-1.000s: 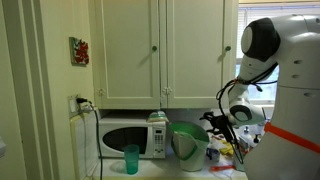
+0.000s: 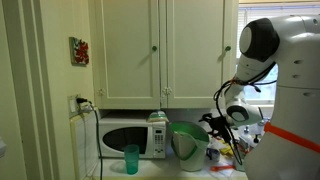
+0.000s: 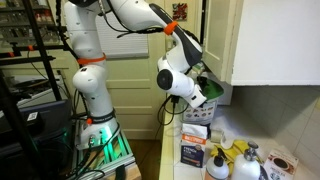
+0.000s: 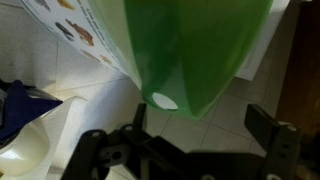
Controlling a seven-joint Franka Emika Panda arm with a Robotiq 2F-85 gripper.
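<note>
A white bin (image 2: 188, 164) with a green rim or lining (image 2: 190, 129) stands on the counter, right of the microwave. My gripper (image 2: 213, 124) is at the bin's right side, near its top. In the wrist view, a large green surface (image 4: 190, 50) fills the upper middle, just ahead of my open gripper. Its two dark fingers are spread wide, with no object clearly held between them. A white printed surface (image 4: 85, 28) lies beside the green one. In exterior view 2, the arm partly hides the white bin (image 3: 198, 114) and its green part (image 3: 211, 93).
A microwave (image 2: 128, 137) and a teal cup (image 2: 131, 158) stand left of the bin. Several bottles and packages, among them a coffee bag (image 3: 192, 145) and a white bottle (image 3: 246, 165), crowd the counter on the arm's side. Cabinets (image 2: 165, 50) hang above.
</note>
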